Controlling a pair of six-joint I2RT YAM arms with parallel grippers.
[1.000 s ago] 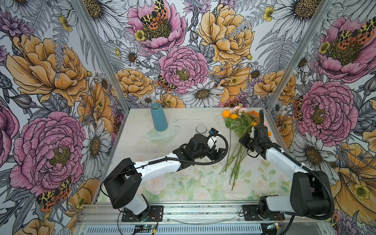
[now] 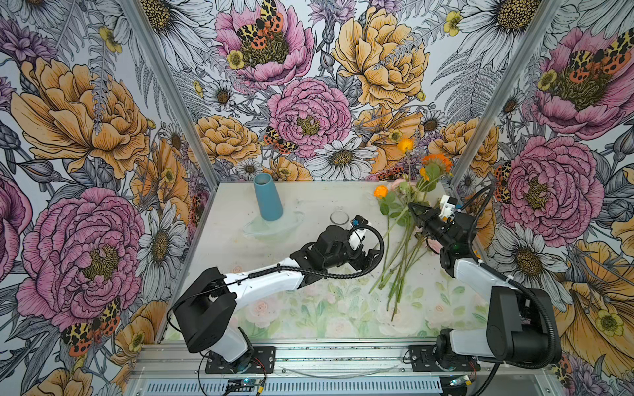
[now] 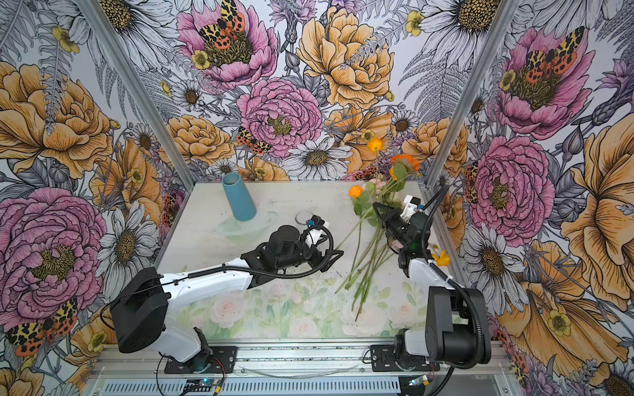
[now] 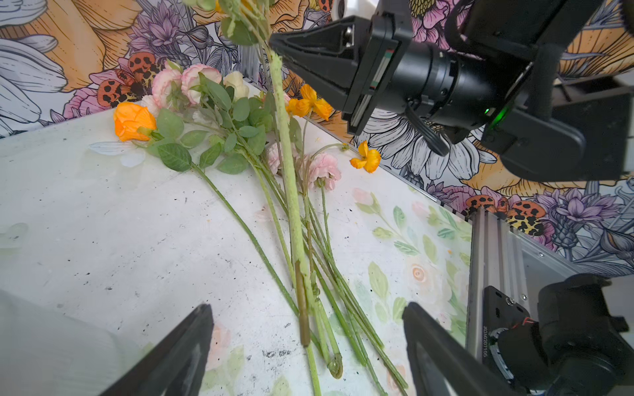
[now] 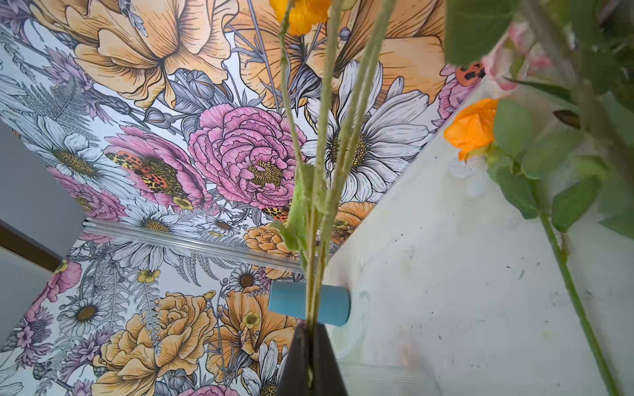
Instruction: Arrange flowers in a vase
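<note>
My right gripper (image 2: 413, 212) is shut on a few thin green flower stems (image 5: 319, 231), which rise from between its fingertips in the right wrist view. Orange blooms (image 2: 406, 144) top this lifted bunch, tilted above the back right of the table. Underneath lie other flowers: an orange rose (image 4: 134, 121), pink blooms (image 4: 323, 169) and leafy stems (image 4: 241, 227) pointing towards the front. Just left of those stems, my left gripper stands open, nothing gripped; stems show beyond its gap. A blue vase (image 2: 268, 200) stands upright at the back left, its opening up.
Around the vase's foot is a clear, flat film-like piece (image 2: 290, 223). A small round ring (image 2: 339, 216) lies behind the left gripper. Table room is free between vase and flowers. Patterned walls and metal posts (image 2: 470, 132) enclose the sides and back.
The right gripper has turned and risen slightly towards the back, raising its bunch, so orange blooms now stand higher above the others. The left arm and vase look unmoved.
</note>
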